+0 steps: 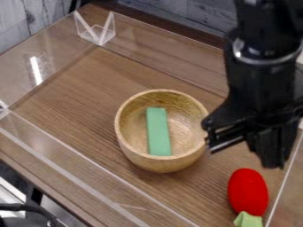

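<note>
A wooden bowl (131, 135) holds a green bar (158, 131) at the centre of the camera view. A red rounded object (246, 197) with a light green part (246, 222) lies at the lower right. The large black gripper (243, 142) fills the upper right, above and behind the red object; its fingertips are hard to make out, so whether it is open or shut is unclear.
The wooden table (71, 97) is clear to the left and behind the bowl. A clear plastic piece (97, 27) stands at the back left. Dark cables lie beyond the table's lower left edge.
</note>
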